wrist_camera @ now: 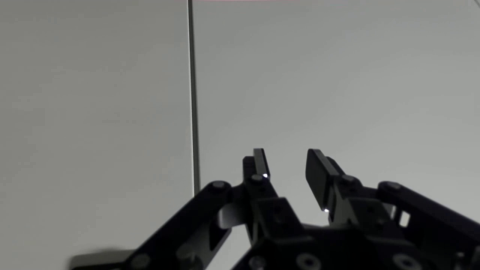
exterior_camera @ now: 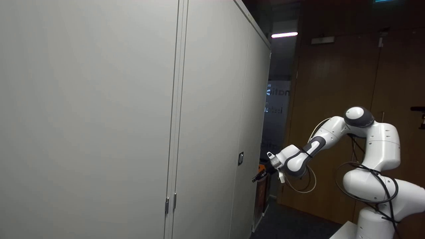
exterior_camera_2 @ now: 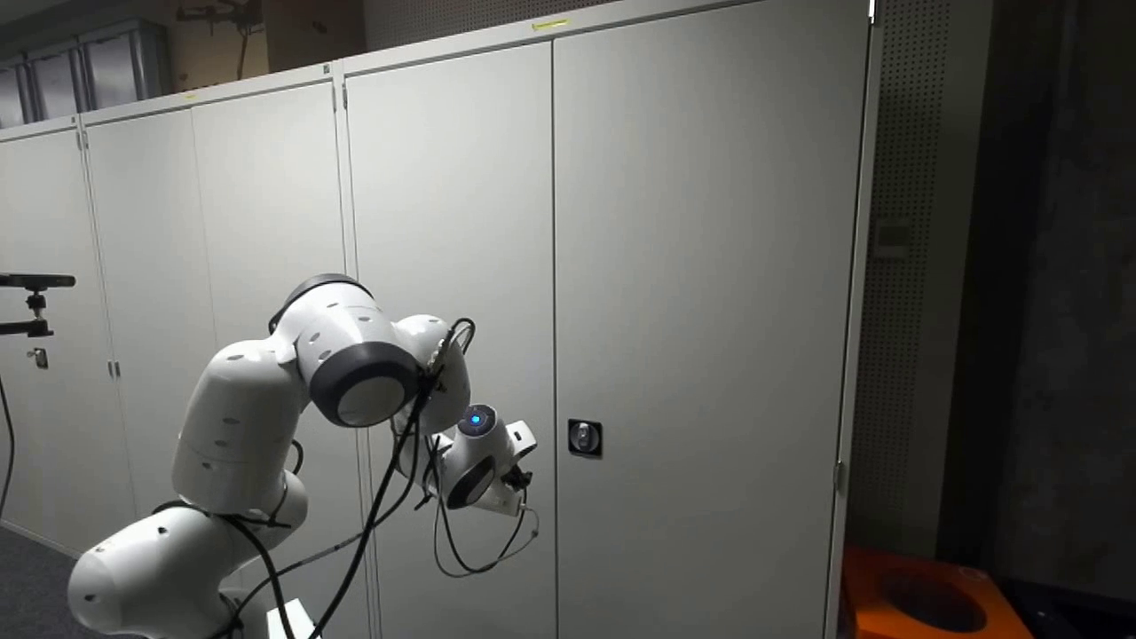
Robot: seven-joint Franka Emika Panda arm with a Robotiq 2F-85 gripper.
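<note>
A tall grey cabinet carries a small dark-framed latch [exterior_camera_2: 585, 437] beside the seam of its two doors; the latch [exterior_camera: 241, 158] also shows in exterior view 1. Both the left door [exterior_camera_2: 458, 213] and the right door [exterior_camera_2: 703, 234] are closed. My gripper [exterior_camera: 254, 179] is clear of the cabinet, lower than the latch and tilted downward. In the wrist view a gap separates the fingers of my gripper: they stand part open, with only plain door surface behind them. The door seam [wrist_camera: 193, 90] runs just left of the fingers, and the latch cannot be made out there.
An orange container [exterior_camera_2: 926, 596] stands on the floor at the cabinet's right end. More closed grey cabinets [exterior_camera_2: 138, 266] continue to the left. Loose cables [exterior_camera_2: 362, 532] hang along my arm. Open room lies between the arm and the doors.
</note>
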